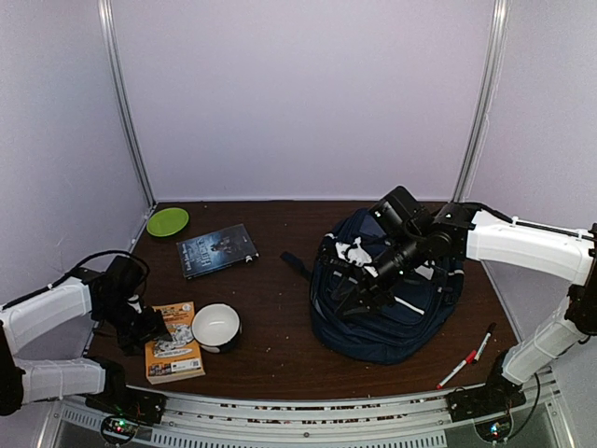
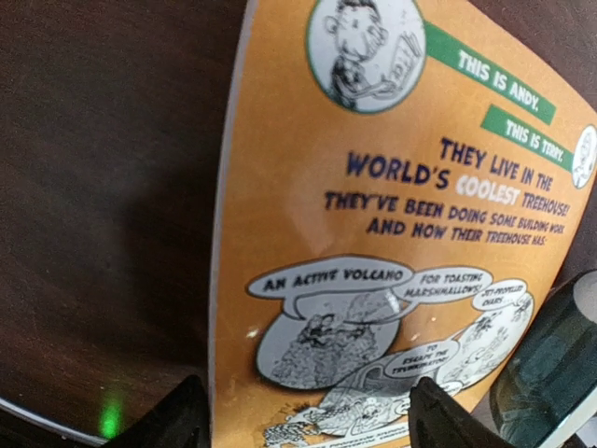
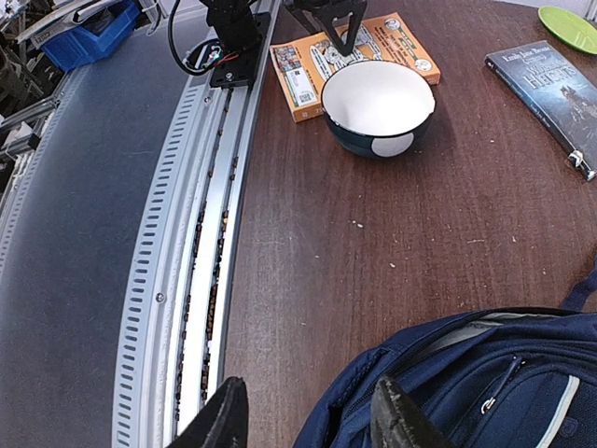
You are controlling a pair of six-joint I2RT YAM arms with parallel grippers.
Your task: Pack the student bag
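Note:
An orange treehouse book [image 1: 173, 359] lies at the front left, filling much of the left wrist view [image 2: 392, 233]. My left gripper [image 1: 145, 331] is low at its left edge, fingers apart around that edge. My right gripper [image 1: 350, 299] hangs open over the navy backpack [image 1: 392, 336], whose top shows in the right wrist view [image 3: 504, 411]. A dark book [image 1: 217, 251] lies behind the orange one. Two markers [image 1: 457, 369] lie at the front right.
A white-and-dark bowl [image 1: 215, 324] sits against the orange book's right side. A green plate [image 1: 168, 221] is at the back left. Bare table lies between the bowl and the backpack.

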